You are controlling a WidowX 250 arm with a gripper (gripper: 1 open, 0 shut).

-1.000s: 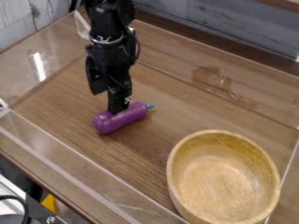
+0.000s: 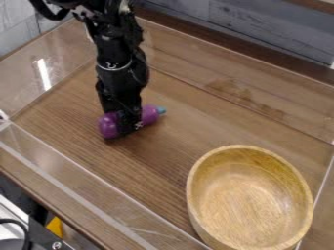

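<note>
My gripper [image 2: 123,109], black, reaches down from the top left onto a purple elongated object [image 2: 144,117] with a light blue tip, lying diagonally on the wooden table [image 2: 78,161]. The fingers are around or right over the object, overlapping it; whether they grip it is hard to tell.
A yellow round bowl [image 2: 249,195] sits at the front right. The table's back and right areas are otherwise clear. Grey walls stand behind, and a dark cable lies at the lower left.
My gripper has come down onto the purple object, which now sits slightly farther left and is more covered by the fingers.
</note>
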